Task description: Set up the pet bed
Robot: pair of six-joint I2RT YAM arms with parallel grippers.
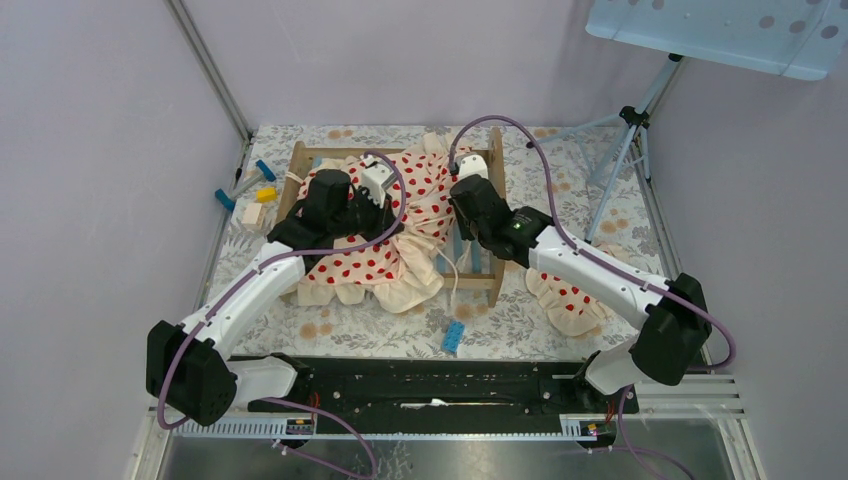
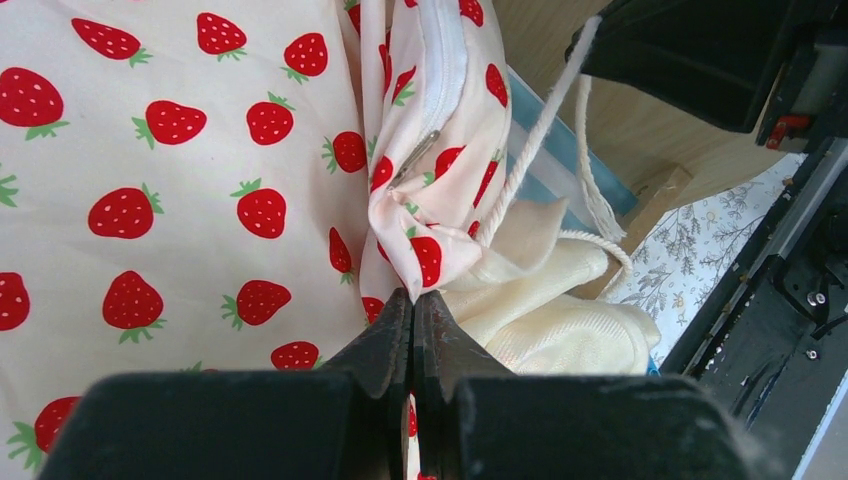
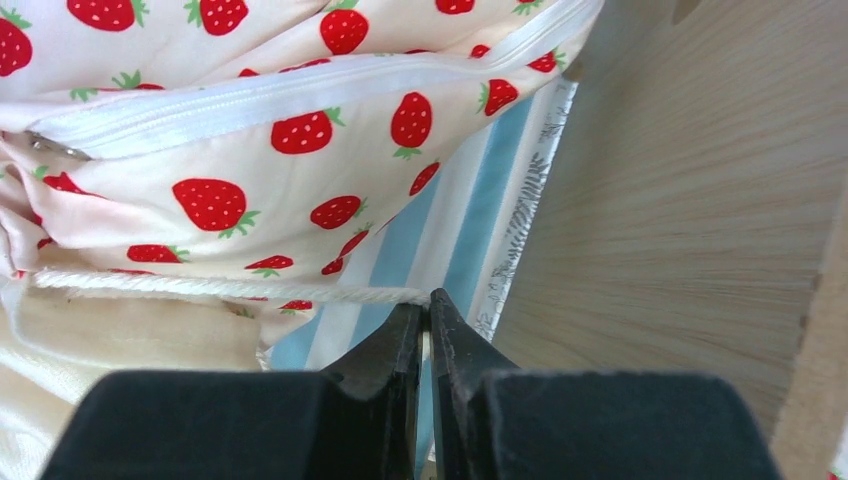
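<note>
A strawberry-print cover [image 1: 350, 265] with cream ruffles lies crumpled in a wooden bed frame [image 1: 495, 170]. In the left wrist view, my left gripper is shut at the bunched fabric [image 2: 428, 250] beside a white zipper [image 2: 440, 70]; how much cloth is between its fingers is hard to see. In the right wrist view, my right gripper is shut on a white cord [image 3: 230, 285], stretched from the cover across blue-striped fabric [image 3: 475, 220] beside the wooden side.
A second strawberry-print piece [image 1: 565, 305] lies at the right. A blue block [image 1: 453, 336] is at the front, small tools and blocks [image 1: 265, 194] at the left. A light-blue stand [image 1: 630, 140] occupies the back right.
</note>
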